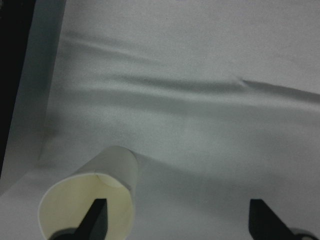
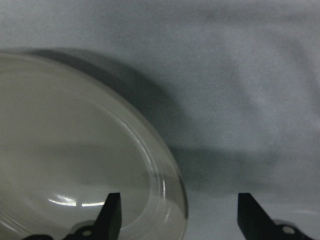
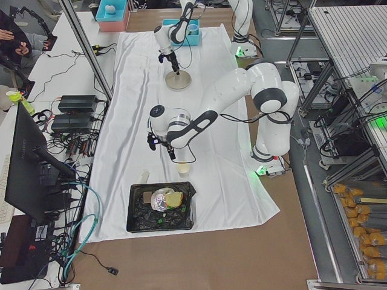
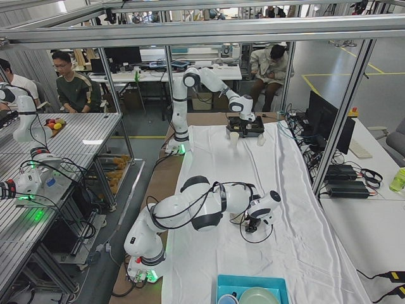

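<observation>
My left gripper (image 3: 163, 148) hangs open over the white cloth just behind a pale paper cup (image 3: 184, 170); in the left wrist view the cup (image 1: 115, 170) lies at lower left, under the left finger, nothing held. My right gripper is open above a round pale plate (image 2: 75, 145), its rim passing between the fingers with space below cannot tell; the plate (image 3: 179, 83) rests on the cloth at the far end.
A black tray (image 3: 136, 214) with a foil item and yellow sponge sits near the front edge. A white object (image 3: 144, 178) lies beside it. A blue bin (image 4: 252, 282) with dishes is at the far end. Mid-cloth is clear.
</observation>
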